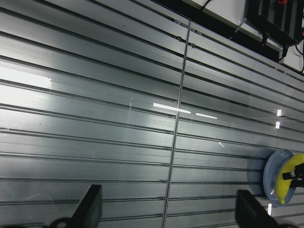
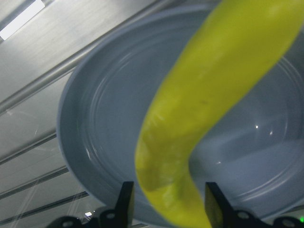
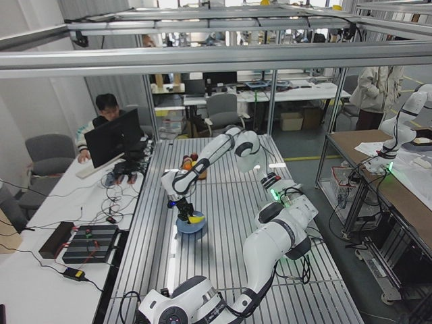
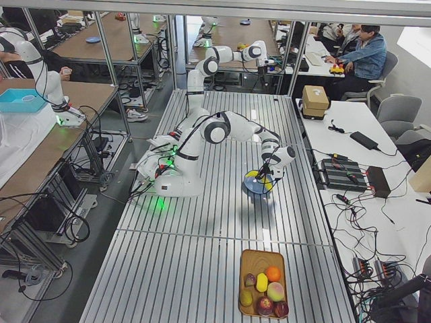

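Observation:
A yellow banana [image 2: 199, 114] is at the blue plate [image 2: 95, 137], which sits on the slatted metal table. In the right wrist view my right gripper has the banana between or just beyond its fingers; whether they grip it is unclear. In the camera left view the same gripper [image 3: 187, 210] is down over the plate. My left gripper hangs over bare slats, the plate [image 1: 270, 175] off to its right in its wrist view; its fingertips are blurred dark shapes, far apart, with nothing between.
A wooden tray [image 4: 250, 257] of assorted fruit stands on the table. A white side desk [image 3: 47, 283] with power units and cables runs along the table's edge. Much of the slatted surface around the plate is clear.

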